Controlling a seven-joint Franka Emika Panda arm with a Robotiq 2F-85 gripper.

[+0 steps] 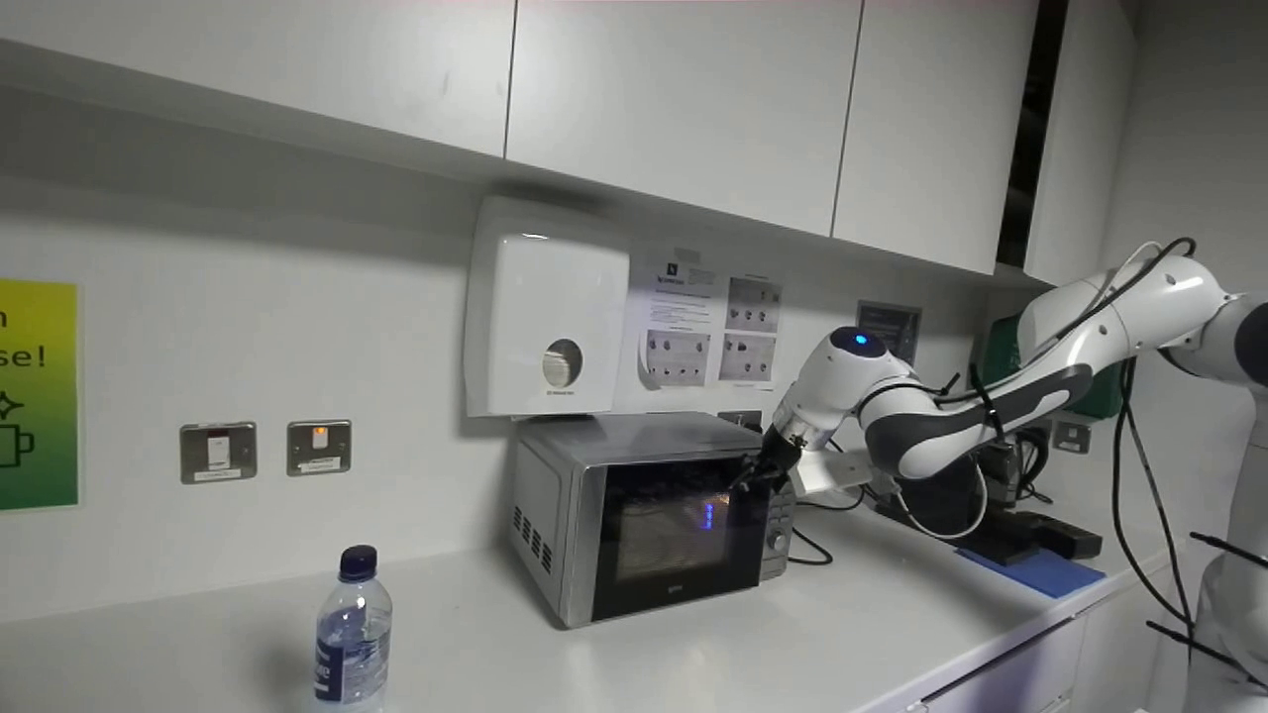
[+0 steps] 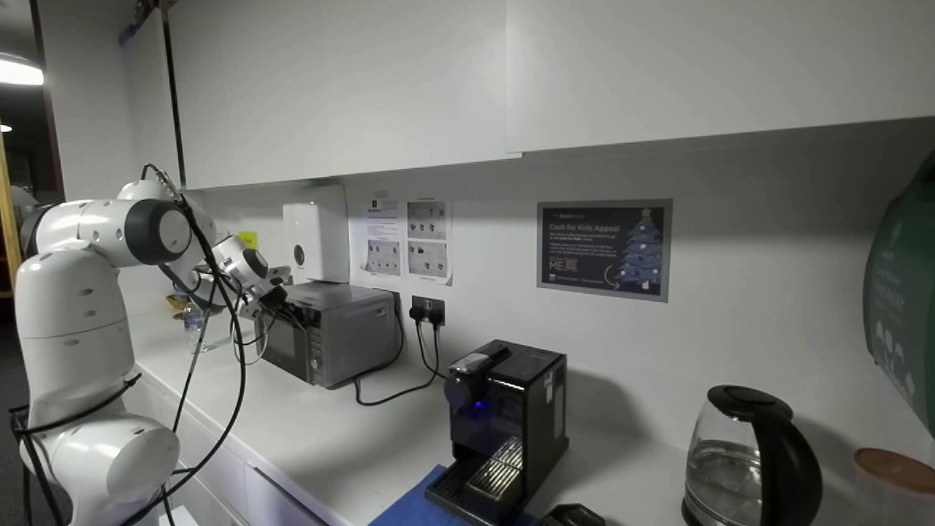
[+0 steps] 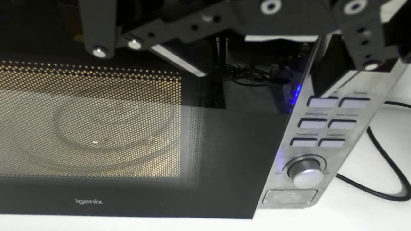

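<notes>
The silver microwave (image 1: 541,511) stands on the counter, its dark door (image 3: 239,154) facing out and a warm light showing behind the mesh window (image 3: 96,127). Along its right side runs a control panel with pale buttons (image 3: 312,123) and a silver dial (image 3: 306,173). My gripper is open at the upper right of the door front. One finger (image 3: 183,61) lies over the dark door, while the other finger (image 3: 333,75) overlaps the panel above the buttons. Nothing shows between them. The door's lower right corner juts past the panel; whether it is ajar, I cannot tell.
A water bottle (image 1: 353,642) stands left of the microwave. Further along the counter are a coffee machine (image 2: 517,421) and a glass kettle (image 2: 732,456). Wall cabinets (image 1: 689,107) hang overhead. Counter in front of the microwave is clear.
</notes>
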